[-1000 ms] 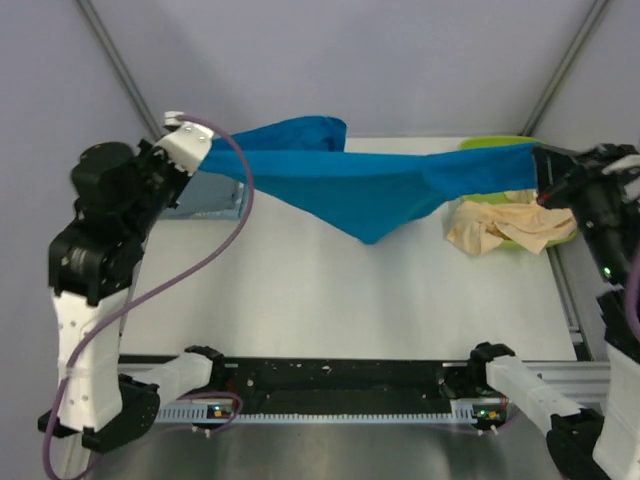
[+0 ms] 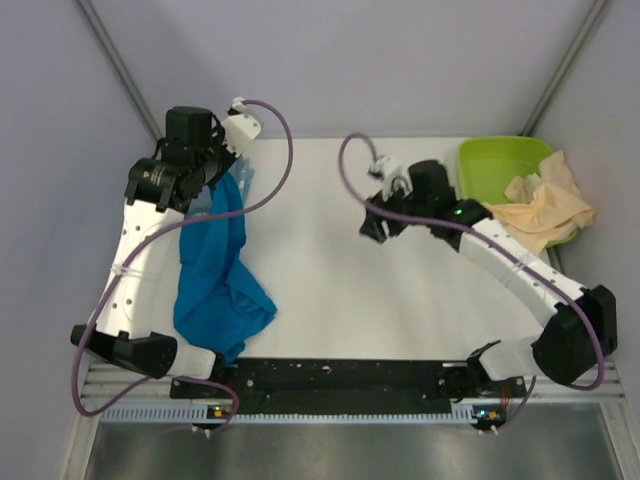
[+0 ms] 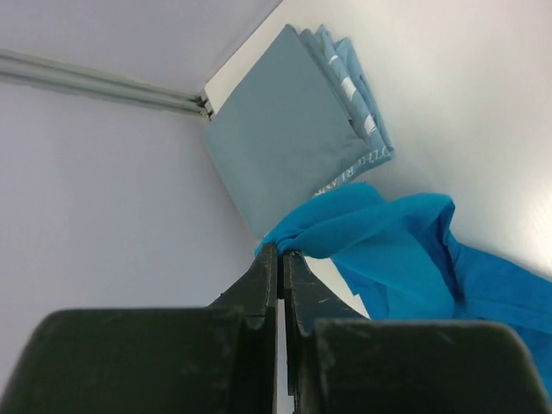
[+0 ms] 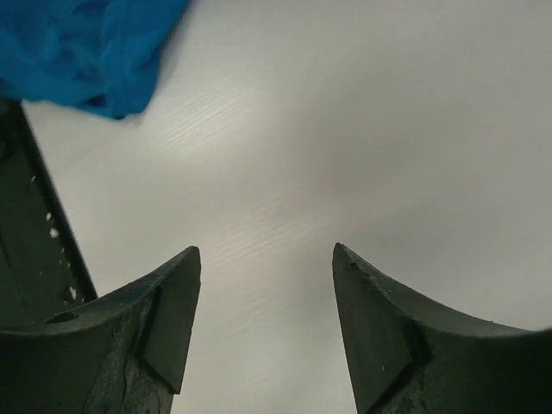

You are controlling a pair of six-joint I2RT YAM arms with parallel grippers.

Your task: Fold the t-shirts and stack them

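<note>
A blue t-shirt (image 2: 225, 300) hangs from my left gripper (image 2: 220, 170) at the left of the table, its lower part lying near the front edge. In the left wrist view, my left gripper is shut on a bunched fold of the blue cloth (image 3: 388, 259). My right gripper (image 2: 385, 215), blurred, is over the middle of the table with fingers apart and nothing between them; the right wrist view shows bare table below and blue cloth (image 4: 121, 69) at upper left.
A stack of folded grey and blue shirts (image 3: 285, 129) lies at the back left. A green basket (image 2: 490, 155) with cream cloths (image 2: 545, 210) stands at the back right. The table's middle and right (image 2: 320, 290) are otherwise clear.
The blue shirt, earlier stretched across between the sides, is now bunched at the left. My left gripper has moved up and right; my right one has come in toward the middle without cloth.
</note>
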